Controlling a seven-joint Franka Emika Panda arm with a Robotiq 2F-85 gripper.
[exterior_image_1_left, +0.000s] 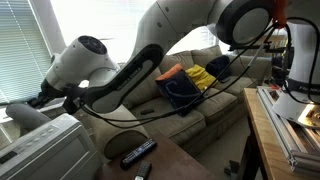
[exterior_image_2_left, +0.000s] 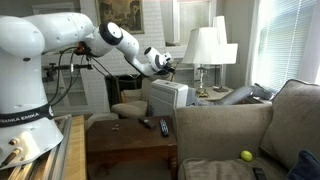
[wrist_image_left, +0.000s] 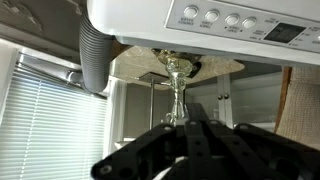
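Note:
In exterior view 1, my gripper (exterior_image_1_left: 36, 102) hangs at the far left, above a white appliance (exterior_image_1_left: 55, 152). Exterior view 2 places the gripper (exterior_image_2_left: 170, 68) at the back, just over the same white unit (exterior_image_2_left: 168, 96). From the wrist, the gripper is a dark shape along the bottom, shut, with nothing visible between its fingers. The appliance's control panel (wrist_image_left: 250, 22), with round buttons and a dark display, spans the top. Beyond the fingertips stands a shiny glass-like lamp base (wrist_image_left: 178, 75).
A ribbed grey hose (wrist_image_left: 97, 45) runs beside the unit. White lampshades (exterior_image_2_left: 203, 45) stand near the gripper. A brown table (exterior_image_2_left: 130, 145) carries dark remotes (exterior_image_1_left: 138, 153). Couches (exterior_image_1_left: 195, 105) line the room; window blinds (wrist_image_left: 45, 125) are close to the arm.

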